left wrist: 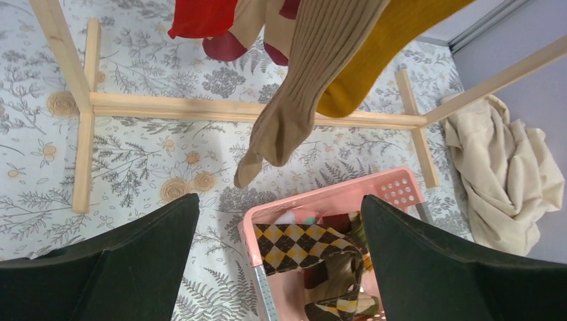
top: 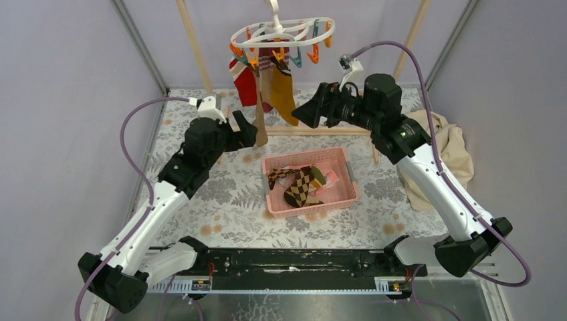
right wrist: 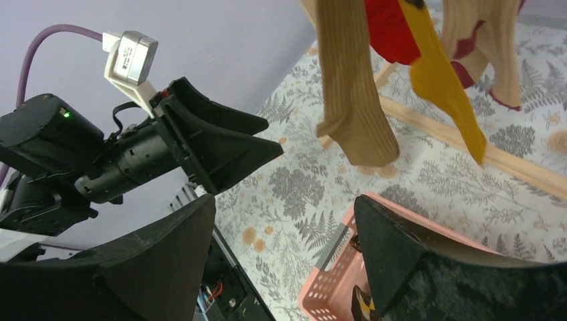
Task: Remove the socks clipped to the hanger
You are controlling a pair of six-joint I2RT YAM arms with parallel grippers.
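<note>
Socks hang from clips on the white round hanger (top: 281, 40): red (top: 245, 85), mustard (top: 282, 93), and a long beige one (left wrist: 307, 73) with its toe loose in front. My left gripper (top: 244, 127) is open just left of the beige sock, nothing between its fingers; in the left wrist view the sock hangs ahead of it. My right gripper (top: 307, 107) stands right of the mustard sock, its fingers apart and empty, with the beige sock (right wrist: 354, 114) ahead in its wrist view.
A pink basket (top: 344, 200) with checkered and other socks sits below the hanger. A wooden frame (top: 314, 130) stands behind, with a beige cloth (top: 455, 160) at the right. The mat's front is clear.
</note>
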